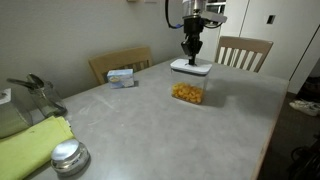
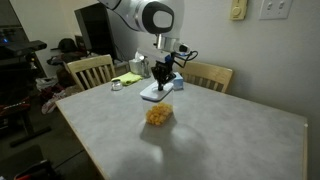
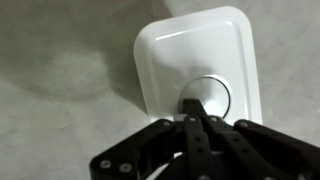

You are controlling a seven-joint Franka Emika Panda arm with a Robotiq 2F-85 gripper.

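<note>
A clear container of orange pieces stands on the table, topped by a white lid. From above, the wrist view shows the lid as a rounded square with a round button. My gripper points down onto the lid. Its fingertips meet at the near-left edge of the button, and the fingers look shut with nothing visible between them. In the second exterior view the lid looks a little slanted above the orange pieces. Whether the fingertips press on the button is hard to tell.
A blue-white box lies near the back edge. At the left are a yellow-green cloth, a round metal-topped object and a utensil holder. Wooden chairs stand around; mid-table is bare.
</note>
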